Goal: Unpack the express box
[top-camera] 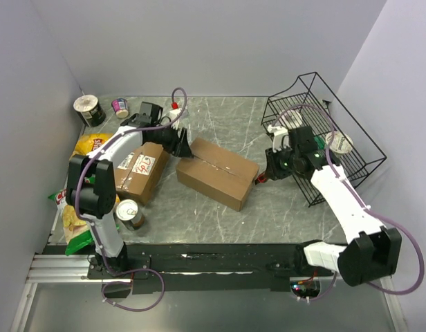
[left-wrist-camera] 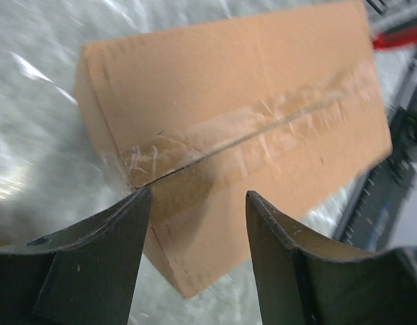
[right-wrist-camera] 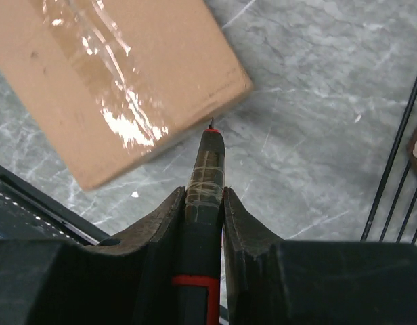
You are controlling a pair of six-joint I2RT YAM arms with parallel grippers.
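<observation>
A taped cardboard box (top-camera: pixel 211 182) lies mid-table. My left gripper (top-camera: pixel 183 148) is at its left end; in the left wrist view its fingers (left-wrist-camera: pixel 100 257) stand apart around the near corner of the box (left-wrist-camera: pixel 229 101). My right gripper (top-camera: pixel 266 173) is at the box's right end, shut on a dark cutter with red bands (right-wrist-camera: pixel 202 203), whose thin tip is at the edge of the box (right-wrist-camera: pixel 127 81).
A second labelled box (top-camera: pixel 133 182) lies left, among chip bags (top-camera: pixel 77 232) and cans (top-camera: pixel 130 216). A wire rack (top-camera: pixel 362 162) holding items stands at the right. The table behind the middle box is clear.
</observation>
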